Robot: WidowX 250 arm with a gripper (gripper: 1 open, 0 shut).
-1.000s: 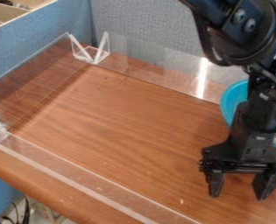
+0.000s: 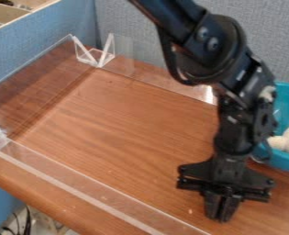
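My black gripper (image 2: 223, 200) is low over the wooden table (image 2: 110, 119) at the front right, fingers pointing down near the surface. Its fingers look close together, and whether anything is between them is hidden. A blue bowl (image 2: 287, 101) sits at the right edge, partly behind the arm, with a pale object (image 2: 286, 140) in it.
Clear plastic barriers line the table, with white corner brackets (image 2: 94, 55) at the back left and left edge. The middle and left of the table are bare. A grey wall stands behind, and cables hang beyond the front-left edge.
The gripper has moved left along the table from the right, and its fingers have drawn closer together. More of the bowl and its contents now shows.
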